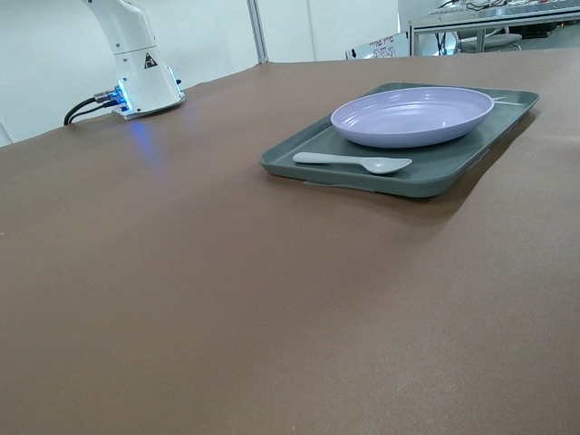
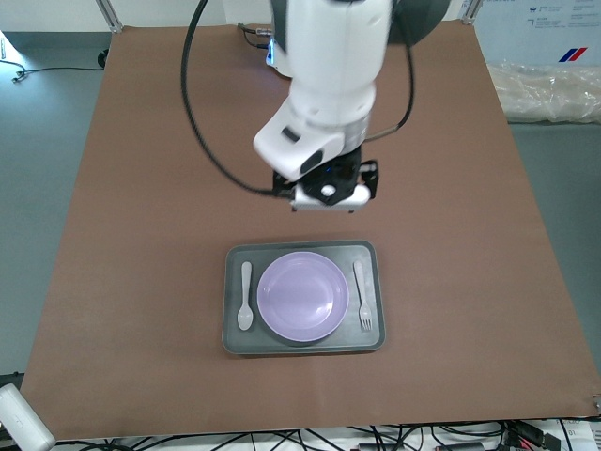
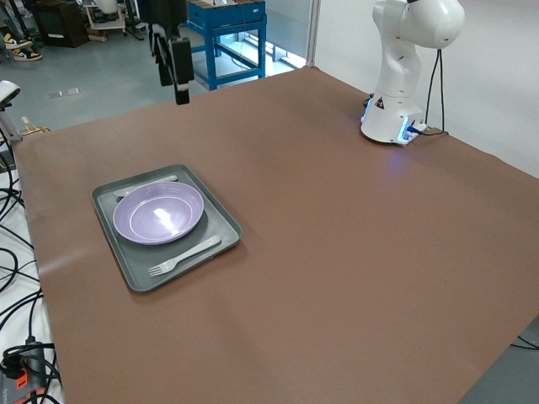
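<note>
A grey tray point(image 2: 234, 334) holds a lavender plate point(image 2: 301, 296), with a white spoon point(image 2: 245, 317) to its left and a white fork point(image 2: 365, 310) to its right in the left view; the same setting shows in the top and right views. My gripper point(image 3: 182, 94) hangs raised above the table, clear of the tray, at the top of the right view. Whether its fingers are open or shut cannot be told.
The brown table point(image 2: 141, 235) is clear around the tray. My arm's base point(image 3: 389, 118) stands at the back edge with cables. Cables and equipment line the front edge.
</note>
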